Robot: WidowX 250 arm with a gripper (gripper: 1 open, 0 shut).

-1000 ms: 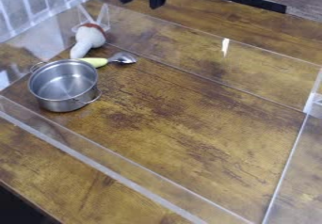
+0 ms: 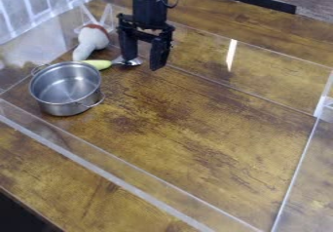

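My black gripper [image 2: 143, 47] hangs at the top centre, lowered to just above and behind a spatula with a yellow handle [image 2: 99, 64] and metal end, its fingers apart with nothing seen between them. A steel pot [image 2: 66, 89] stands at the left, in front of the spatula. A white plush toy [image 2: 90, 41] lies behind the pot, left of my gripper.
Clear plastic walls surround the wooden table [image 2: 208, 138]. The middle and right of the table are clear. A white grille stands at the back left.
My gripper has come down from the top edge of the view toward the spatula. The pot, spatula and toy have not visibly moved.
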